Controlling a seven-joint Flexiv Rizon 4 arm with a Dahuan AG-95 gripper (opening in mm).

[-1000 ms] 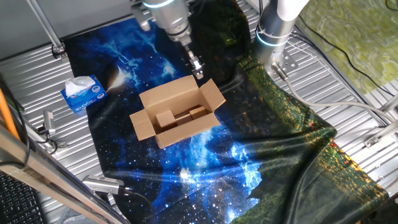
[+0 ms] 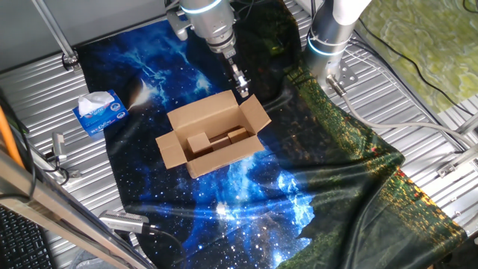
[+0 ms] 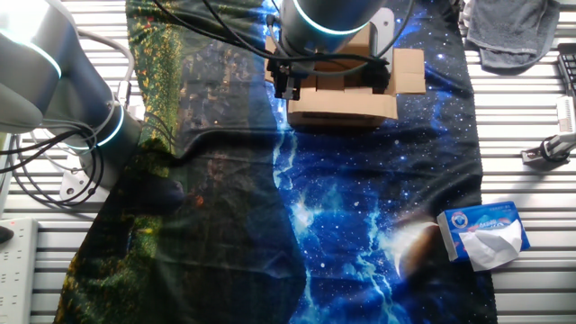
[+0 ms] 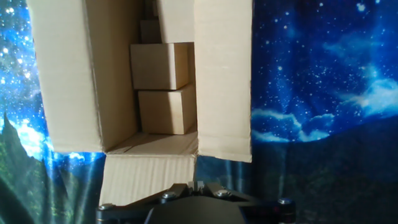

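Note:
An open cardboard box [image 2: 231, 155] rests on the printed cloth with its flaps folded outward. Several plain wooden blocks lie inside; in the wrist view one block [image 4: 166, 113] is nearest the gripper, and a second block [image 4: 158, 65] sits right behind it. Farther blocks are partly hidden by a pale piece standing over them. My gripper [image 2: 243, 91] hangs outside the box, just beyond its end flap on the robot-base side. Its fingers meet in the wrist view, where the gripper looks shut with nothing visible between them.
A blue tissue box [image 2: 101, 113] stands well off at the cloth's edge. The robot base [image 2: 326, 63] rises on the other side, with a cable beside it. Wrinkled cloth [image 3: 225, 216] covers the table, and much of it is bare around the box.
Over the last second the gripper shifted slightly right and down in exterior view 1. The box and its blocks have stayed in place.

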